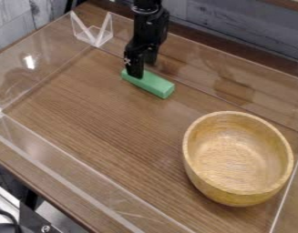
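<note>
My black gripper [144,56] hangs at the upper middle of the camera view, open, just over the left end of a green block [151,86] that lies diagonally on the wooden table. Whether the fingertips touch the block is hard to tell.
A large pale yellow bowl [236,187] sits at the lower right. A clear plastic object [93,29] stands at the upper left. The middle and lower left of the table [90,136] are bare.
</note>
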